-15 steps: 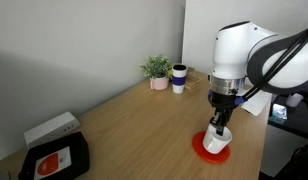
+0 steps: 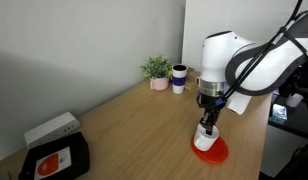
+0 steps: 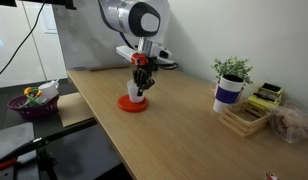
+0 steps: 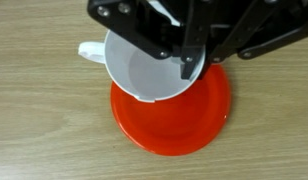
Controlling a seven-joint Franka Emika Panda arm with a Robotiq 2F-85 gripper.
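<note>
A white cup (image 4: 144,72) with a handle stands over the red plate (image 4: 184,120) in the wrist view, its opening facing the camera. My gripper is shut at the cup's right-hand rim, with a dark fingertip showing inside the opening; the thin rim appears to be between the fingers, though the arm partly hides the contact. In exterior view 1 the cup (image 2: 205,138) looks slightly tilted, left of the middle of the plate (image 2: 216,154). Exterior view 2 shows the cup (image 3: 134,92) below the gripper; whether its base touches the plate is unclear.
A blue-and-white tumbler (image 2: 179,78) and a potted plant (image 2: 156,68) stand at the back. A black case (image 2: 54,158) lies at the left in exterior view 1. The middle of the wooden table (image 3: 184,120) is clear.
In exterior view 1 my gripper has moved left, and the cup has shifted left with it over the plate. The plate looks unmoved.
</note>
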